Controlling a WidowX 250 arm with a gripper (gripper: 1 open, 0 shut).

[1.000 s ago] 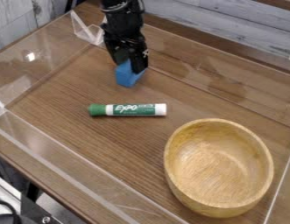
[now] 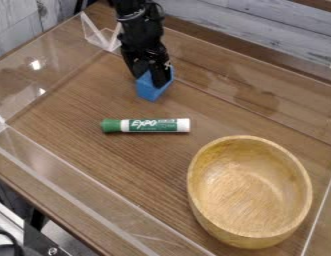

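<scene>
My black gripper [image 2: 149, 68] reaches down from the top of the camera view over a blue block [image 2: 153, 87], its fingers around the upper part of the block. The dark fingers partly hide the block, and whether they touch it is hard to tell. A green-and-white EXPO marker [image 2: 145, 125] lies crosswise below the block, apart from it.
An empty cream bowl [image 2: 248, 200] takes up the lower right. The wooden table [image 2: 74, 170] is clear at the left and upper right. Its edges show at the lower left and along the top.
My gripper has shifted slightly over the blue block; the block has moved slightly to the right, and the marker and bowl look unmoved.
</scene>
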